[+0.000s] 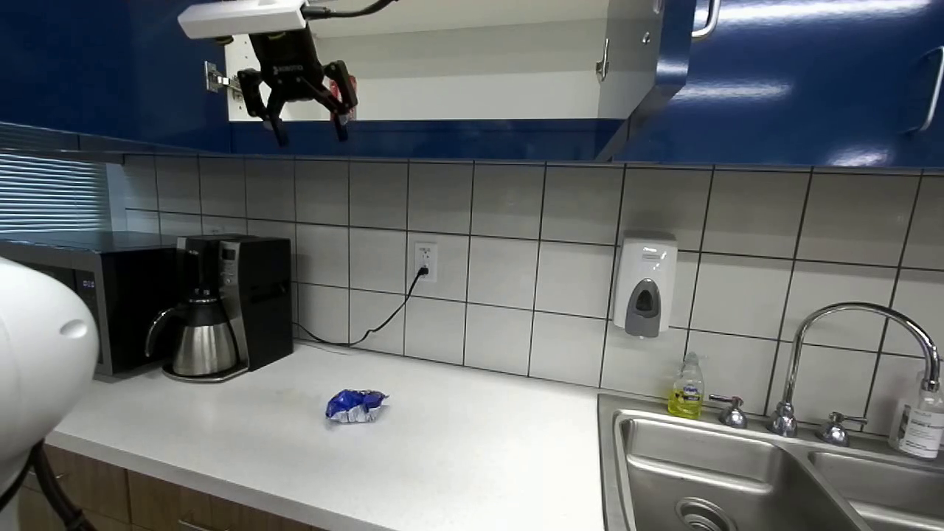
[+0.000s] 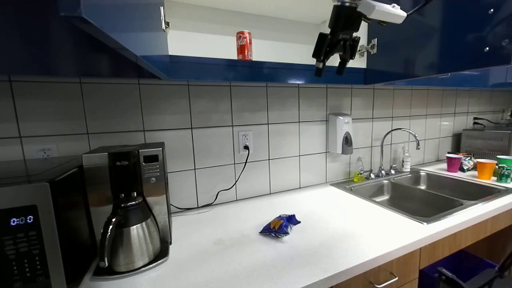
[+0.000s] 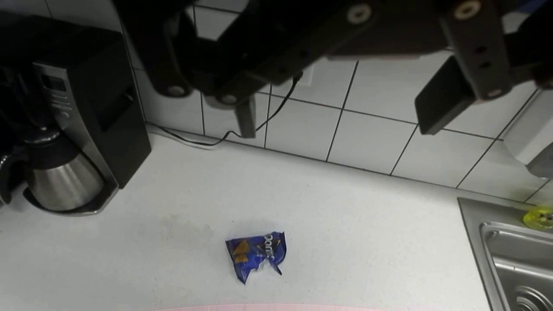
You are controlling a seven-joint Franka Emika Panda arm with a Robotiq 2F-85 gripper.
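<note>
High above the counter, in front of the open cupboard, my gripper (image 1: 311, 137) stands open with nothing between its fingers. A crumpled blue chip bag (image 3: 257, 254) lies on the white counter, well below and apart from the gripper; exterior view 2 shows the same bag (image 2: 279, 225) near the middle of the worktop. On the cupboard shelf, a red Coca-Cola can (image 2: 244, 45) stands upright. From exterior view 1 the can (image 1: 350, 96) is partly hidden behind the gripper.
A coffee maker (image 2: 156, 182) and microwave (image 2: 29, 235) occupy the left. The sink (image 1: 708, 460), faucet and soap bottle (image 1: 686, 389) are at the right. Open cupboard doors (image 1: 646, 62) flank the shelf. Cups (image 2: 485, 169) stand beyond the sink. Around the bag the counter is clear.
</note>
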